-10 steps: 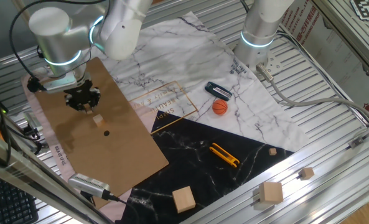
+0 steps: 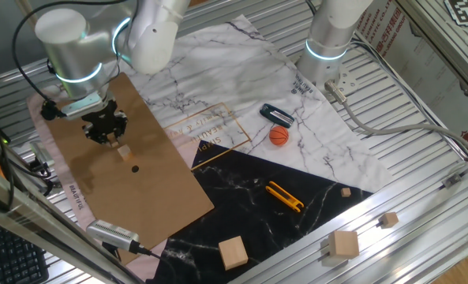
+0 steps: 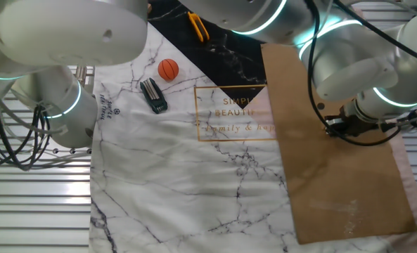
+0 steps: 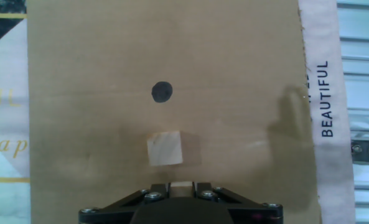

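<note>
My gripper [image 2: 111, 141] is over the brown cardboard sheet [image 2: 159, 197], shut on a small pale wooden block [image 4: 182, 184] whose top edge shows between the fingertips in the wrist view. Just ahead of it a second wooden cube [image 4: 165, 148] rests on the cardboard, apart from the held block in that view. Past this cube is a round black spot [image 4: 162, 92] on the sheet. In exterior view 2 the gripper [image 3: 329, 129] is partly covered by the arm and a cable, and neither block can be made out.
An orange ball [image 2: 278, 136], a dark green object [image 2: 277, 116] and a yellow cutter [image 2: 285, 196] lie on the marble-patterned cloth. Wooden blocks of several sizes, among them a larger one [image 2: 233, 252], sit toward the near side. Much of the cardboard is bare.
Over the last second my gripper has shifted very slightly in exterior view 1, with the block still between its fingers. The cube on the cardboard and the other objects have stayed put.
</note>
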